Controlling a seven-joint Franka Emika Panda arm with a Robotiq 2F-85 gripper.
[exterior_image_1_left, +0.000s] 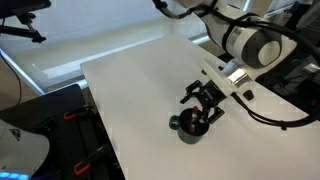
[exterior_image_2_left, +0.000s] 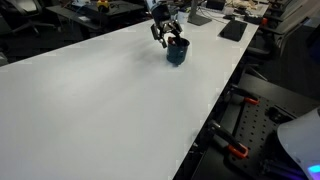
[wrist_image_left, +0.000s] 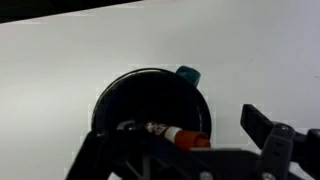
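Observation:
A dark mug (exterior_image_1_left: 189, 134) stands upright on the white table, its teal handle (wrist_image_left: 188, 75) showing in the wrist view. An orange and white object (wrist_image_left: 185, 137), perhaps a marker, leans inside the mug against its wall. Right above the rim hangs my gripper (exterior_image_1_left: 206, 101), with its fingers apart and nothing held between them. In exterior view 2 the mug (exterior_image_2_left: 177, 51) is at the far end of the table, close under the fingers. From the wrist, the gripper's dark parts hide the near side of the mug and part of the object.
The white table (exterior_image_1_left: 130, 75) is bare around the mug, with wide free room to its left. Black cables (exterior_image_1_left: 262, 119) hang from the arm. Dark equipment (exterior_image_1_left: 60, 130) stands beyond the table's left edge.

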